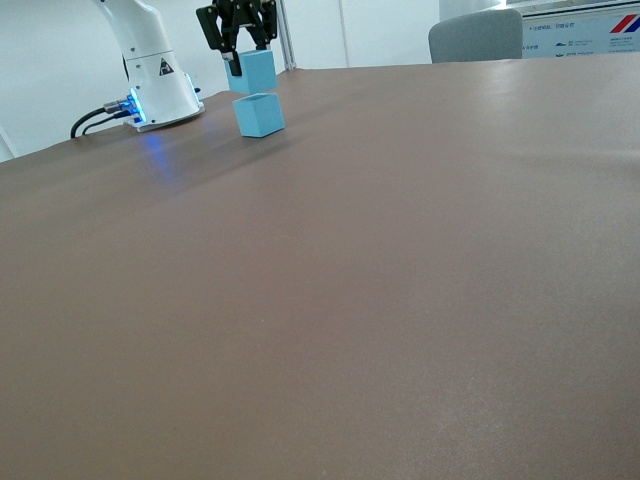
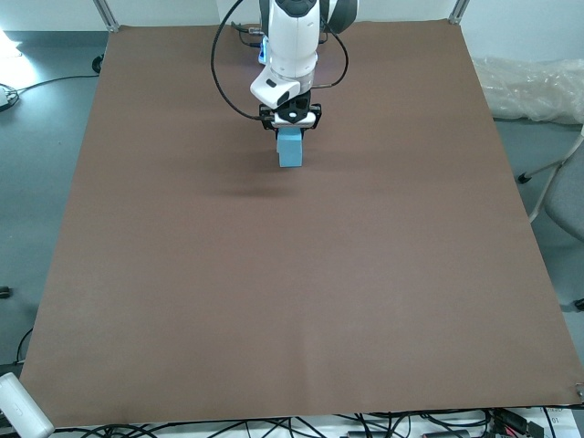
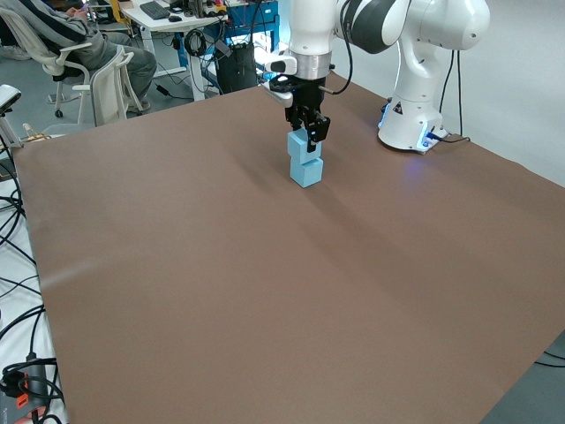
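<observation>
My black gripper is shut on the upper light blue cube, which sits directly over a lower light blue cube on the brown table. In the right view the gripper holds the upper cube above the lower cube; whether the two touch is hard to tell. In the left view the gripper largely covers the stack, and the blue cubes show beneath it.
The table is otherwise bare, with wide free room toward the front. The white arm base stands at the far edge. Cables lie beyond the table edge, and a grey chair stands beside it.
</observation>
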